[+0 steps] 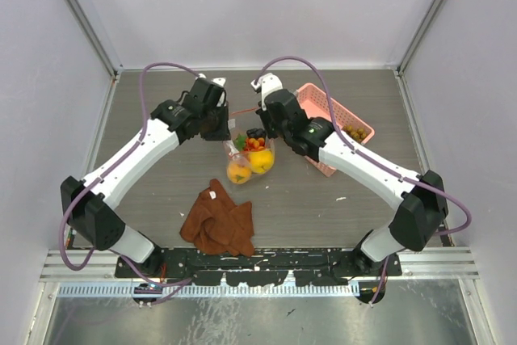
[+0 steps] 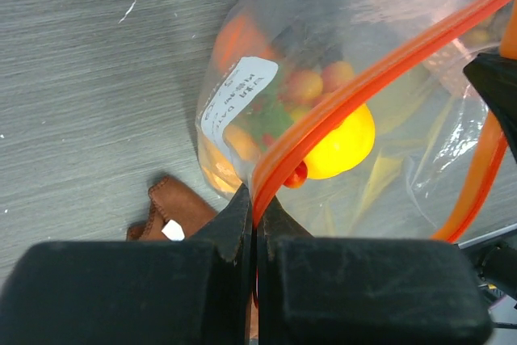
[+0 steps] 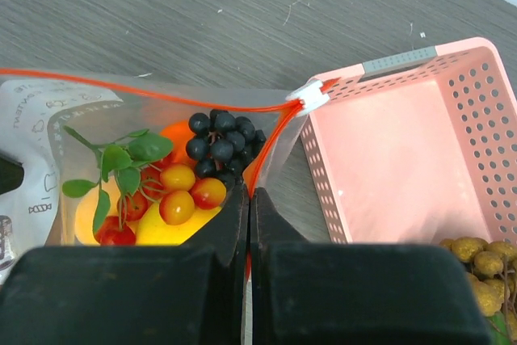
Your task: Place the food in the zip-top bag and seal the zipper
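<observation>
A clear zip top bag (image 1: 243, 169) with an orange zipper rim hangs between my two grippers, its mouth spread apart. Inside it lie dark grapes (image 3: 222, 141), small tomatoes (image 3: 177, 191) with green leaves, a yellow fruit (image 1: 261, 161) and an orange one (image 1: 238, 172). My left gripper is shut on the orange rim at the bag's left side. On the opposite side, my right gripper is shut on the rim, close to the white zipper slider (image 3: 310, 97). A printed white label (image 2: 237, 97) shows on the bag's wall.
To the right stands a pink basket (image 3: 380, 175) with brown-yellow fruit (image 3: 487, 268) at one end. A brown cloth (image 1: 218, 220) lies on the table in front of the bag. The table left of the cloth is bare.
</observation>
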